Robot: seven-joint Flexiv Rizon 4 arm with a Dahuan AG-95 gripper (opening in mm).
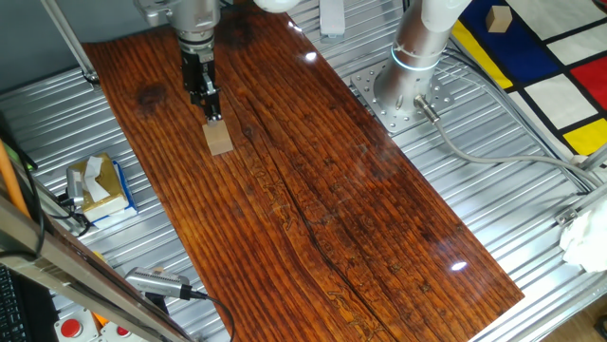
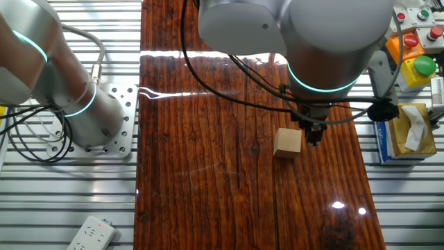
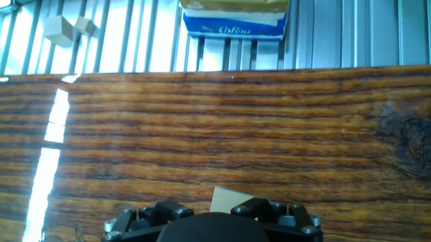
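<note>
A plain wooden block [image 1: 219, 140] rests on the dark brown wooden board [image 1: 313, 209]. My gripper [image 1: 215, 118] points down at the block's far edge in the first exterior view. In the second exterior view the gripper [image 2: 314, 137] is just to the right of the block [image 2: 286, 143], seemingly not around it. The wrist view shows the two black fingers [image 3: 170, 209] spread apart, so the gripper stands open. A corner of the block [image 3: 229, 199] shows there, partly behind the right finger; a dark dome hides the rest. Whether a finger touches the block cannot be told.
Beyond the board's edge lies a blue and gold tissue pack [image 1: 102, 193]. The robot's base [image 1: 403, 95] stands on the opposite side. Another small block [image 1: 498, 19] sits on a coloured cloth [image 1: 560, 43]. Most of the board is bare. A black cable [image 2: 229, 101] hangs across the arm.
</note>
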